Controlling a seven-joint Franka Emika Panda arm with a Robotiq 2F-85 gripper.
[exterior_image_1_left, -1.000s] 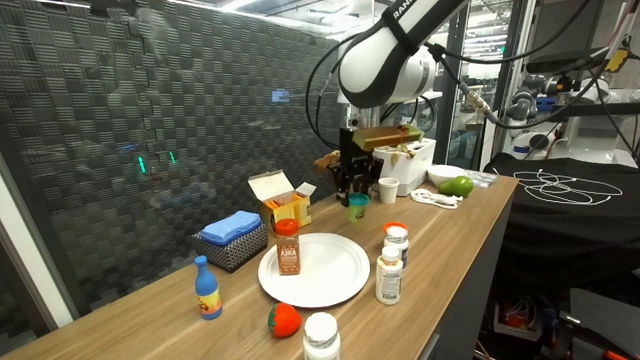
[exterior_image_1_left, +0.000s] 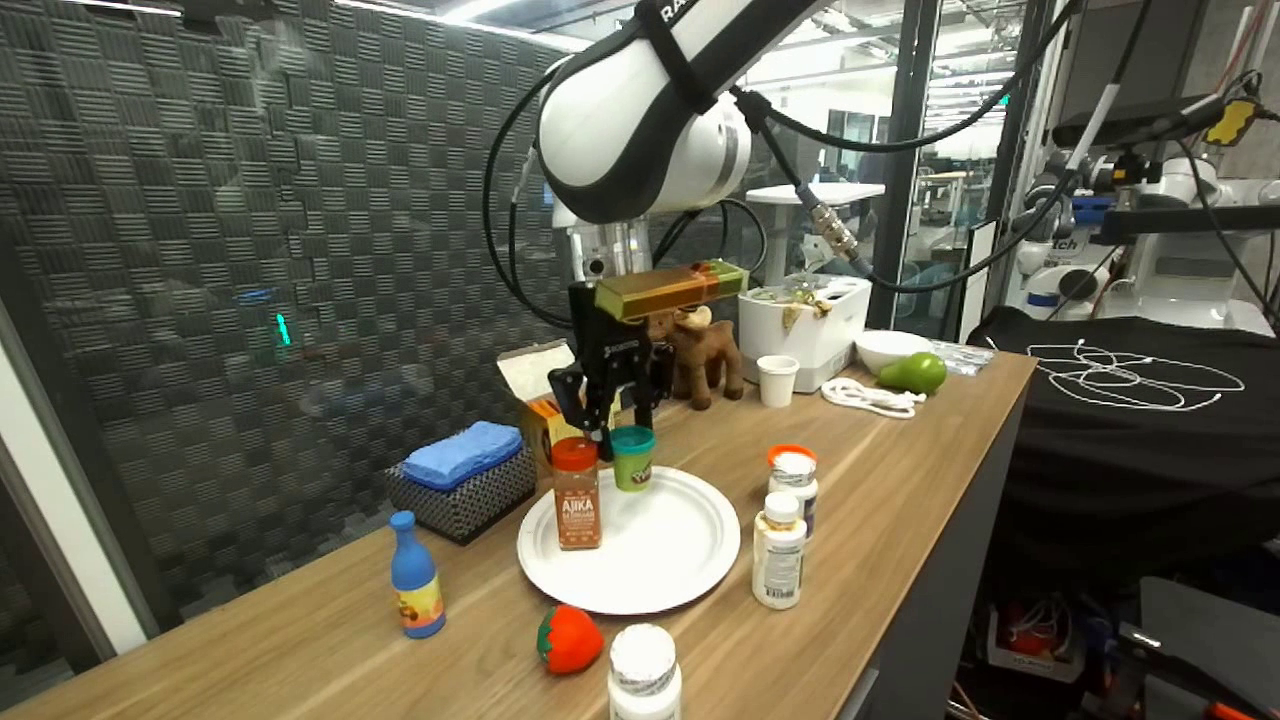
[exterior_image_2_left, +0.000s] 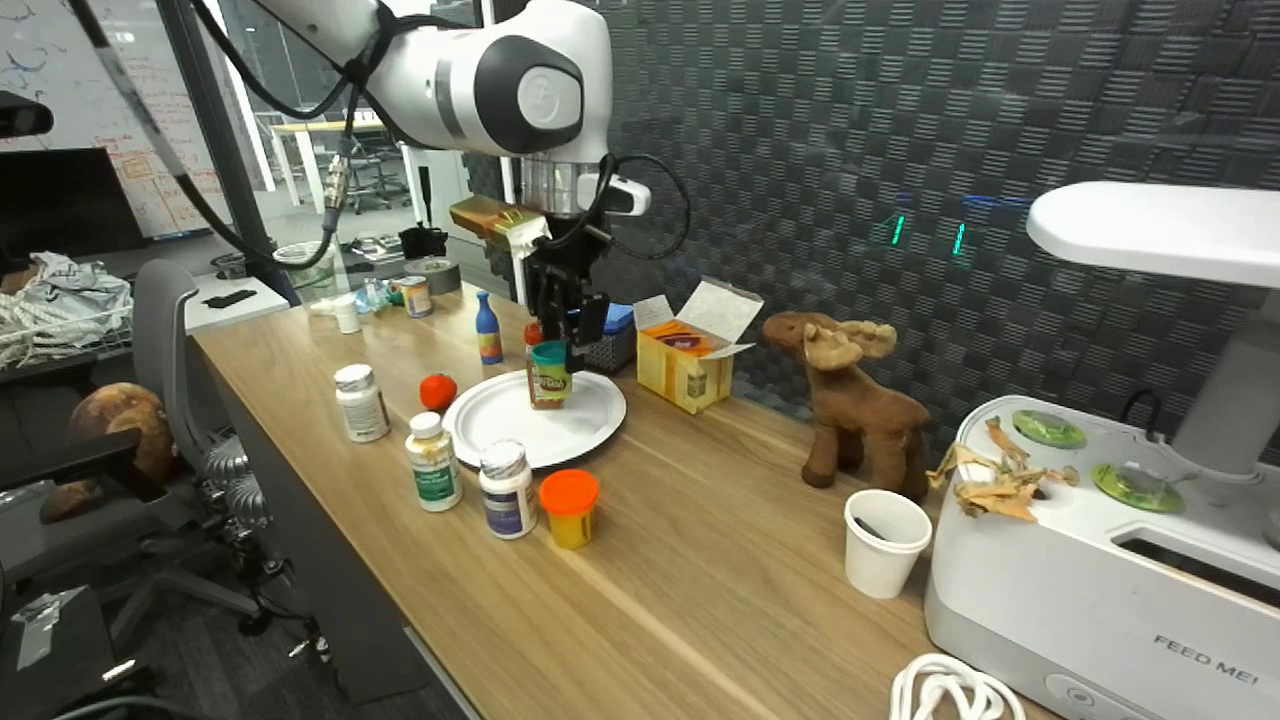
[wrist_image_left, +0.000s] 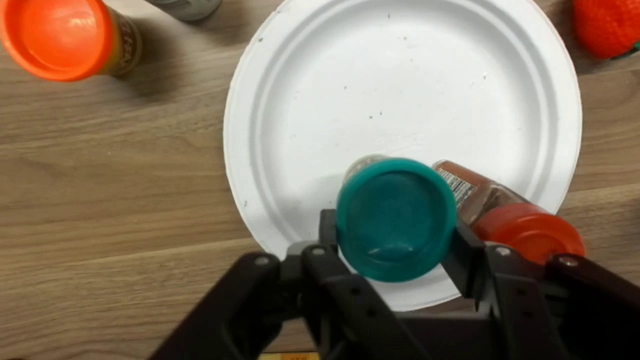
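My gripper is shut on a green tub with a teal lid (wrist_image_left: 396, 219), one finger on each side of the lid. In exterior view 1 the tub (exterior_image_1_left: 633, 461) is upright over the back part of a white plate (exterior_image_1_left: 672, 552). Whether its base touches the plate I cannot tell. A spice jar with a red cap (exterior_image_1_left: 577, 498) stands on the plate, close beside the tub; in the wrist view the jar's red cap (wrist_image_left: 528, 231) is right by my right-hand finger.
White pill bottles (exterior_image_1_left: 779, 552) and an orange-lidded tub (exterior_image_2_left: 569, 506) stand to one side of the plate. Around its other sides are a toy strawberry (exterior_image_1_left: 569, 638), a blue bottle (exterior_image_1_left: 415, 578), a basket with blue cloth (exterior_image_1_left: 462, 486) and an open yellow box (exterior_image_2_left: 684, 370). The plate's centre is bare.
The arm has carried the teal-lidded tub leftward in exterior view 1, from over the bare table near the paper cup to above the plate beside the spice jar. Other objects stay put.
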